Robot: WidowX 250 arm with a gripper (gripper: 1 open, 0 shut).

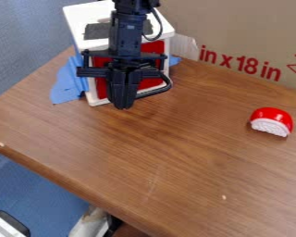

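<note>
The black gripper (123, 98) hangs in front of a white box with a red front (150, 80) at the back left of the wooden table. The arm covers much of that box, and whether the fingers are open or shut is hard to tell. A red rounded object with a white face (270, 120) lies at the right of the table, well apart from the gripper.
Blue tape (67, 85) lies left of the box, with a little more behind it. A cardboard panel (250, 37) stands along the back. The middle and front of the table (151, 167) are clear.
</note>
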